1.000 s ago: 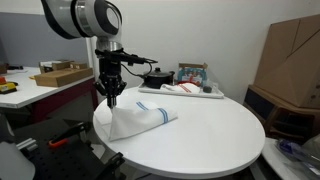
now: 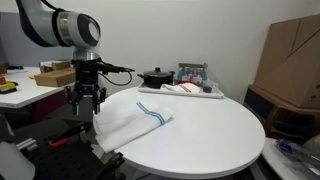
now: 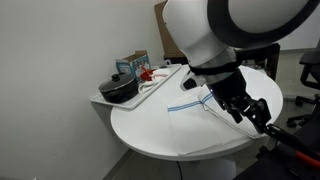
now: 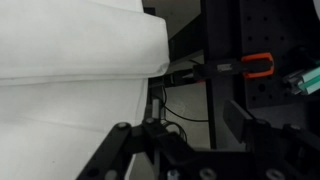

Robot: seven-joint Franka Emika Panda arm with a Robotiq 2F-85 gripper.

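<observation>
A white towel [image 2: 135, 122] with blue stripes lies on the left part of the round white table, reaching its near-left edge. My gripper [image 2: 86, 106] hangs beside that edge, just left of the towel. In the wrist view the fingers of my gripper stand apart with no cloth visible between them; the folded white towel [image 4: 80, 45] lies to their left. From the other side, the arm covers part of the towel [image 3: 200, 134].
A black pot [image 2: 157, 78] and a box [image 2: 191, 73] stand on a tray at the table's back. The right part of the round table [image 2: 220, 125] is clear. A dark frame lies below my gripper.
My gripper has moved left and somewhat down, drawing the towel's near corner left. That corner, earlier raised at the fingers, now sits lower and apart from them.
</observation>
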